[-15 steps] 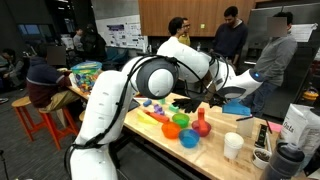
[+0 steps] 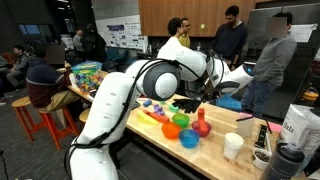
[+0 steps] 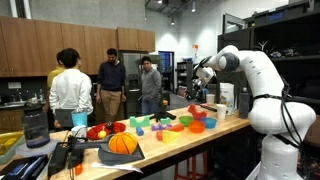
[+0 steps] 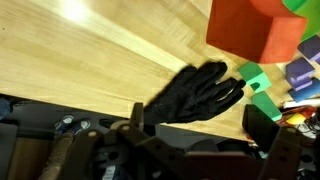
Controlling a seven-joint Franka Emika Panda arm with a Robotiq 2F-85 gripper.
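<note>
Stretched over the far part of the table, my gripper stands open, its two dark fingers wide apart at the bottom of the wrist view. Nothing is held between them. A black glove (image 4: 200, 95) lies flat near the table's edge, just ahead of the fingers and showing between them. In exterior view 1 the black gripper (image 2: 190, 103) hangs over the back of the table, its fingertips too small to make out.
An orange-red container (image 4: 250, 32), a green block (image 4: 254, 76) and purple blocks (image 4: 299, 72) lie near the glove. An orange bowl (image 2: 171, 131), blue bowl (image 2: 189, 138) and white cup (image 2: 233, 147) stand nearer the front. Several people stand behind the table. Bare wood lies left of the glove.
The end of the arm has shifted slightly in exterior view 1. The bowls and cup look unmoved, while the seated person at the left has changed posture.
</note>
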